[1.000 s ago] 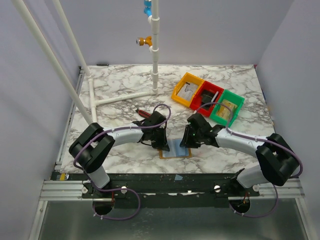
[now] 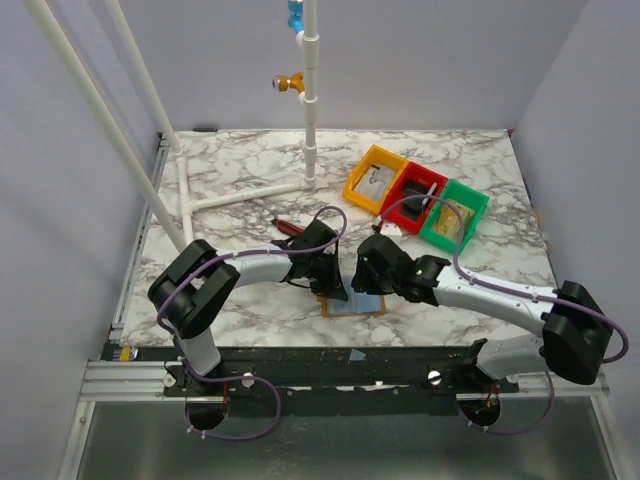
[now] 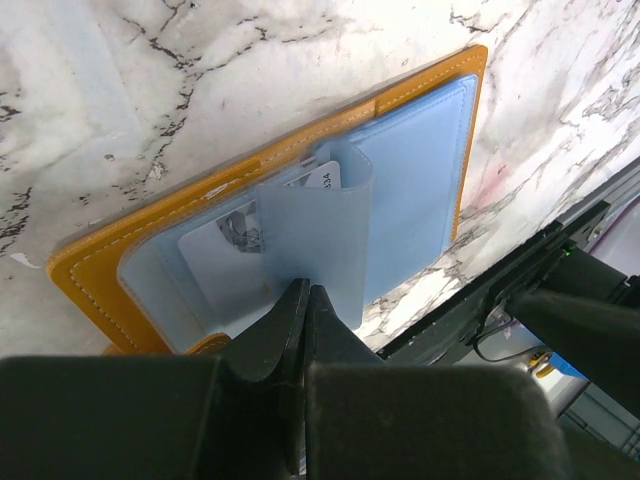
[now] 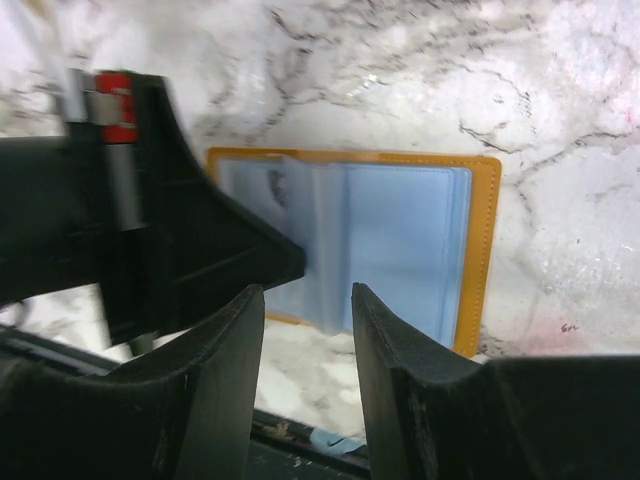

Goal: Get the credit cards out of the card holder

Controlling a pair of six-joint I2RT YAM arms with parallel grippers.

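Note:
The card holder lies open on the marble table, with tan edges and blue clear sleeves. In the left wrist view a white card shows under a lifted, curled sleeve. My left gripper is shut with its tip against that sleeve; nothing clear shows between its fingers. Over the holder's other half my right gripper stands part open, its gap empty. Beyond its fingertips, the blue sleeve page appears flat. Both arms partly cover the holder in the top view.
Yellow, red and green bins stand at the back right. A red object lies behind the left gripper. White pipes frame the left; the table's front left is free.
My right gripper has moved slightly left over the holder. My left gripper has shifted a little right, staying low at the holder.

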